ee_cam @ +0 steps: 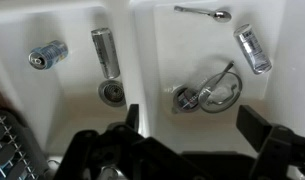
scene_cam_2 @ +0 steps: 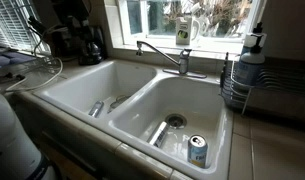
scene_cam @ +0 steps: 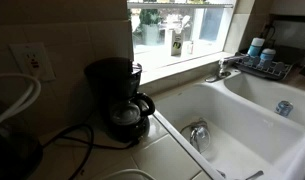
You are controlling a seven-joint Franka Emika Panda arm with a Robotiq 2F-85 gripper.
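Observation:
My gripper hangs over the double sink in the wrist view, its black fingers spread wide with nothing between them. Beneath it, one basin holds a metal spoon (ee_cam: 204, 13), a silver can-like cylinder (ee_cam: 252, 48) and a clear, round-rimmed item (ee_cam: 224, 94) near the drain (ee_cam: 185, 99). Across the divider, the other basin has a blue-and-silver can (ee_cam: 47, 54) and a long silver cylinder (ee_cam: 105, 52) by its drain (ee_cam: 111, 93). In exterior view 2 that can (scene_cam_2: 197, 150) stands upright. The gripper cannot be made out clearly in either exterior view.
The divider (ee_cam: 139, 60) rises between the basins. A faucet (scene_cam_2: 180, 62) stands at the back, beneath the window. A dark dish rack (ee_cam: 12, 145) borders the sink, and a black coffee maker (scene_cam: 119, 95) sits on the counter at its other end.

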